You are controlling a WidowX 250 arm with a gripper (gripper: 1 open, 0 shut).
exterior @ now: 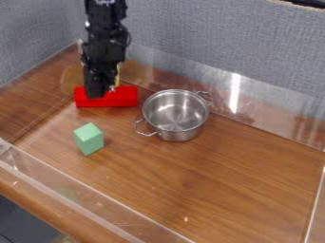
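My gripper [102, 82] hangs from the top centre-left of the view, dark, its tips low over a red block [120, 96] that lies on the wooden table at the back left. The fingers look close together, and I see nothing held between them. Behind them is a yellowish object [75, 75], partly hidden by the arm. A pale green block [89, 139] sits nearer the front left. A steel pot [176, 116] with side handles stands right of the red block.
The wooden table [229, 180] is clear across the front and right. Transparent walls bound the table at the back and along the front left.
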